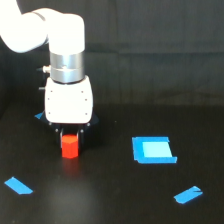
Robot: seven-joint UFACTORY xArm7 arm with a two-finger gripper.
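A red block [69, 148] is in the left part of the camera view, directly under the white arm. My gripper [69, 134] points down over it and is shut on the block's upper part. Dark fingers make the exact contact hard to see against the black surface. Whether the block's underside touches the table cannot be told.
To the right lies a pale square [156, 149] framed in blue tape [138, 150]. Blue tape strips mark the table at front left [18, 186] and front right [188, 195]. Open black table lies between the block and the square.
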